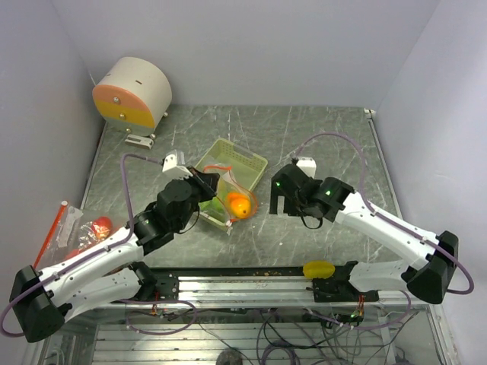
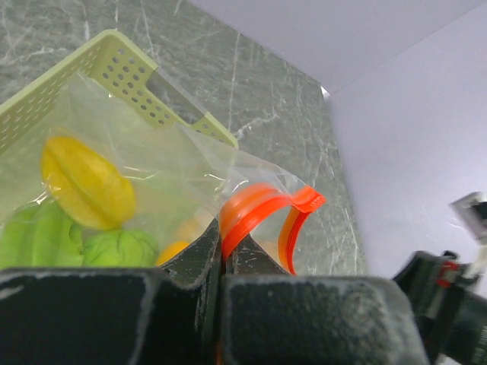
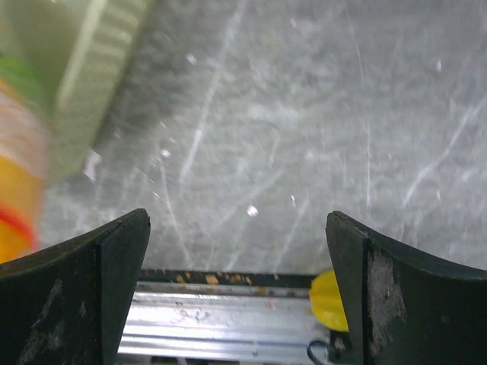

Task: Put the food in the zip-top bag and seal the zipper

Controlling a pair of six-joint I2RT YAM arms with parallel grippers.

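Note:
My left gripper [image 1: 215, 182] is shut on the orange zipper edge [image 2: 262, 204] of a clear bag [image 2: 171, 148], which hangs over the green basket [image 1: 245, 162]. In the top view an orange [image 1: 239, 207] shows through the bag's lower part. A yellow ridged food [image 2: 87, 182] and green pieces [image 2: 118, 249] appear behind the film in the left wrist view; whether they are inside the bag I cannot tell. Right of the bag, my right gripper [image 1: 281, 201] stands open and empty. Another yellow food [image 1: 318, 270] lies at the table's front edge.
A second bag [image 1: 84, 232] with an orange zipper and reddish food lies at the left. Behind it stands a rounded bread-box-like container [image 1: 133, 93]. The table [image 1: 342, 163] is clear at the right. Cables and a metal rail run along the front.

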